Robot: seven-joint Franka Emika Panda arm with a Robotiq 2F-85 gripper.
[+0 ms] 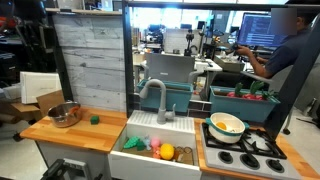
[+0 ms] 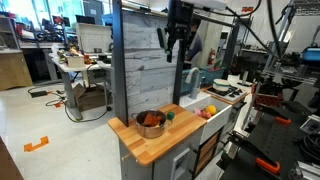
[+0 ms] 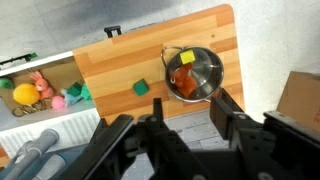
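Note:
A metal pot (image 3: pixel 195 74) rests on the wooden counter, with a yellow block (image 3: pixel 187 57) and an orange-red item (image 3: pixel 184 82) inside it. Beside the pot on the bare wood lies a small green block (image 3: pixel 141 88). High above the counter, my gripper (image 2: pixel 172 46) points down in exterior view 2. From the wrist, the two dark fingertips stand apart, and I see nothing held between them; the pot appears below. In exterior view 1 the pot (image 1: pixel 65 114) and the green block (image 1: pixel 94 120) sit at the left.
Right of the wooden counter is a white sink (image 1: pixel 124 150) with several toy foods and a grey faucet (image 1: pixel 160 95). Farther along, a bowl (image 1: pixel 226 127) stands at the stove (image 1: pixel 250 158). A dark upright post (image 1: pixel 128 60) rises behind the counter.

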